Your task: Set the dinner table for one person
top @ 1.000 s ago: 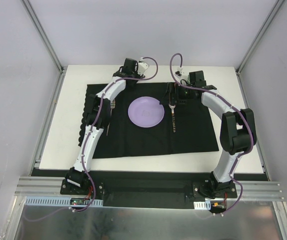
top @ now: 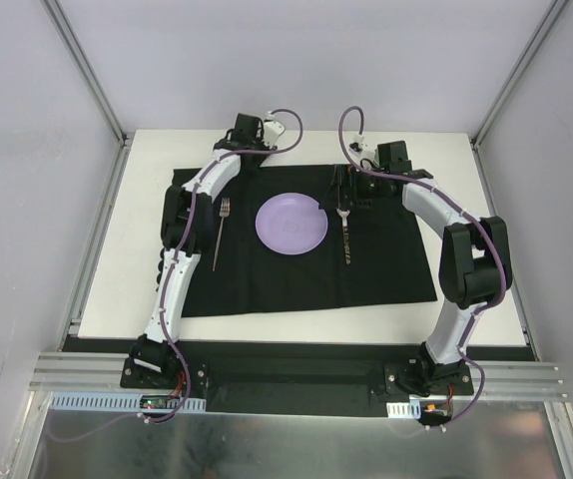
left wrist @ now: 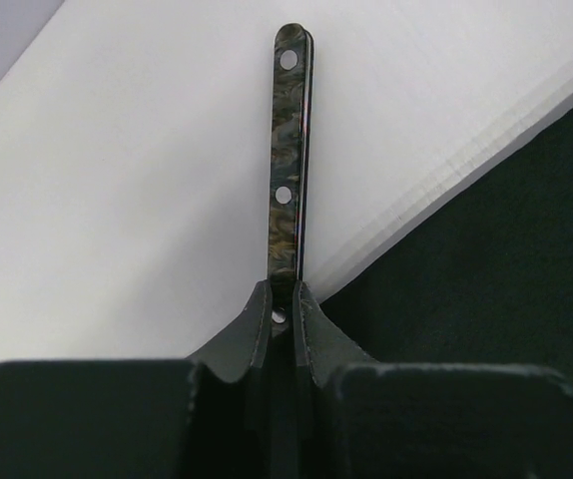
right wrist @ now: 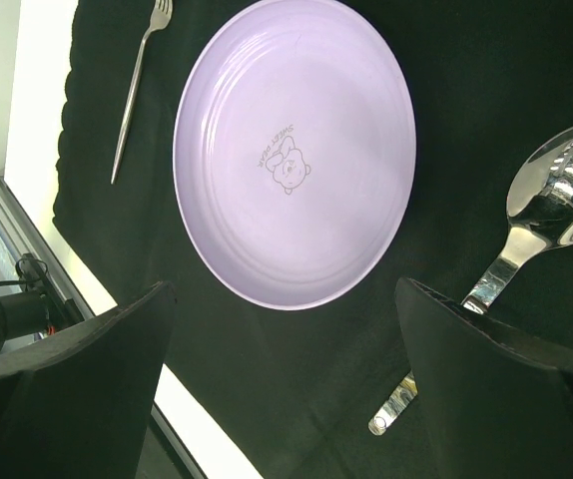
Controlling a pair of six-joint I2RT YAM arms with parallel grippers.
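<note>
My left gripper is shut on a knife (left wrist: pixel 286 140) with a dark riveted handle, at the back edge of the dark placemat in the left wrist view. A lavender plate (top: pixel 291 224) lies in the middle of the mat (top: pixel 296 284). A fork (top: pixel 222 230) lies left of it and a large spoon (right wrist: pixel 556 190) right of it. My right gripper is open above the plate's right side and the spoon, holding nothing.
The white table (top: pixel 112 279) shows round the mat. The front middle of the mat is clear. Both arms reach over the sides of the mat from the near edge.
Over the last second my left arm has shifted slightly to the left along the back edge. The right arm and the tableware on the mat look unchanged.
</note>
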